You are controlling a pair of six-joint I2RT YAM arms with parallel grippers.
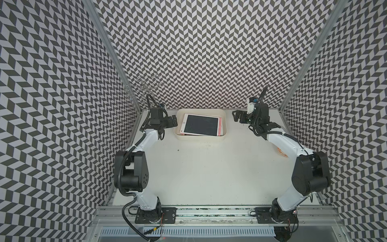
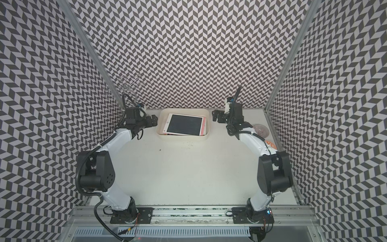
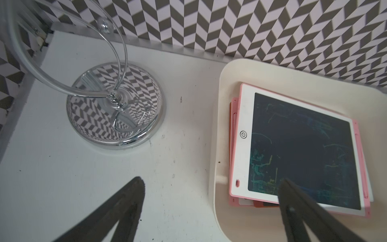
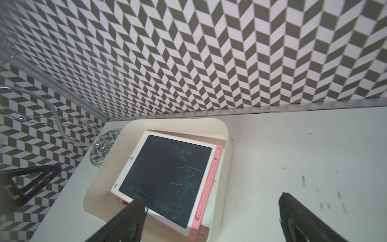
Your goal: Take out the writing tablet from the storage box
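The writing tablet [image 1: 201, 125], dark-screened with a white frame and pink edge, lies slightly askew in the cream storage box [image 1: 200, 138] at the back of the table. In the left wrist view, other thin pink and orange-edged pieces [image 3: 233, 113] peek out from beneath the tablet [image 3: 304, 149]. My left gripper is open, close to the box's left side, with nothing between its fingers. On the right side of the box, my right gripper also stands open and empty, apart from the box wall.
A chrome stand with a round mirror-like base [image 3: 114, 104] stands left of the box, near my left arm. A clear round item [image 2: 261, 129] and an orange-marked one [image 2: 271, 144] sit at the right edge. The table's middle is clear.
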